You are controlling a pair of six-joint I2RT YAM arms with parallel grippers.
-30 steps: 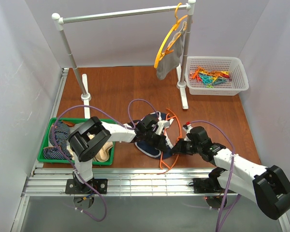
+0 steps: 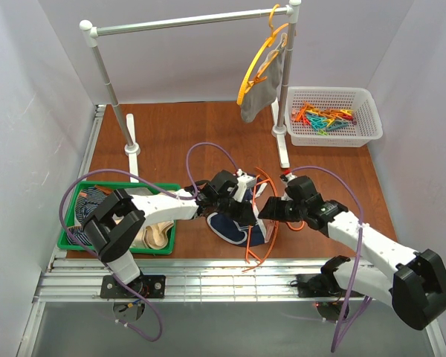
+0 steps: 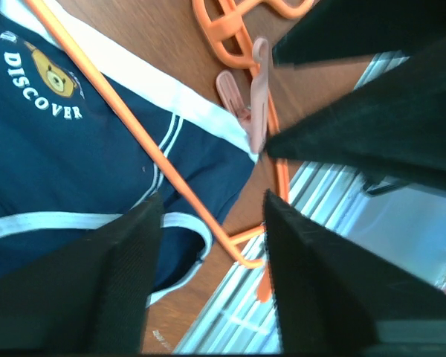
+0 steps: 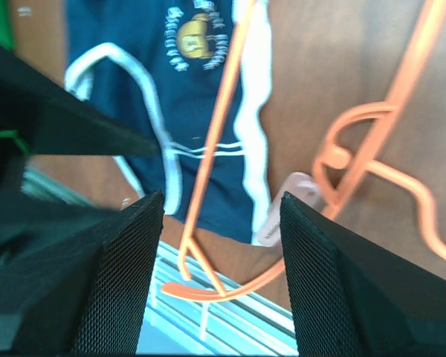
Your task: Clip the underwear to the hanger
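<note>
Navy underwear point(image 3: 59, 163) with white waistband and a bear print lies on the table, an orange hanger point(image 4: 401, 74) over it. A pink clip point(image 3: 256, 97) on the hanger sits at the waistband's end, in both wrist views. My left gripper hovers over the underwear with fingers apart, nothing seen between them. My right gripper is just beside it, also apart above the clip and hanger; dark fingers of the other gripper intrude in each wrist view.
A green tray point(image 2: 67, 242) of clothes is at left, a white basket point(image 2: 364, 119) of coloured clips at back right. A rack point(image 2: 163, 24) holds a yellow hanger with grey cloth. The middle back of the table is clear.
Both arms have lifted and shifted slightly away from where they were over the hanger, the right one toward the back. The underwear and hanger look almost unchanged.
</note>
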